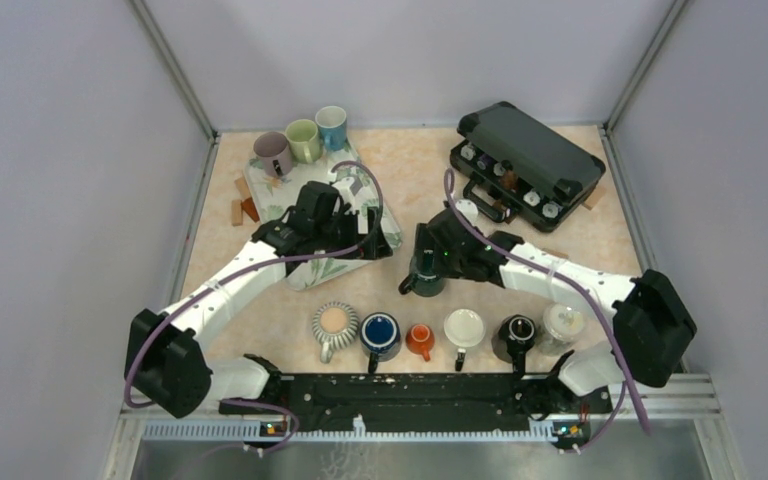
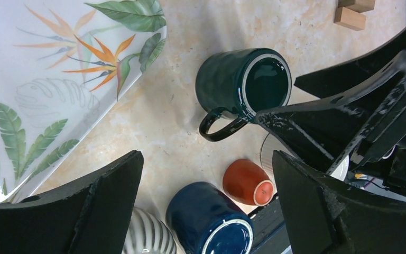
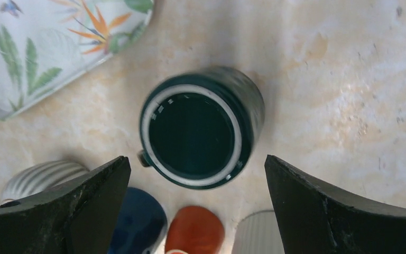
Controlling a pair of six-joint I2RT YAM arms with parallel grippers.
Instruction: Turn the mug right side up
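A dark green mug [image 1: 427, 282] [image 2: 217, 82] [image 3: 190, 135] stands on the table's middle, its handle toward the front left, a pale-ringed dark circular end facing up. My right gripper [image 1: 425, 240] is open directly over it; in its own view the mug sits between and beyond the open fingers. My left gripper [image 1: 370, 240] hangs open over the tray's near right corner, left of the mug, with nothing between its fingers.
A patterned tray [image 1: 290, 190] lies left, with three mugs on its back end. An open black case [image 1: 530, 150] is at back right. A row of mugs and cups, including blue [image 1: 380, 334] and red [image 1: 420, 340], lines the front edge.
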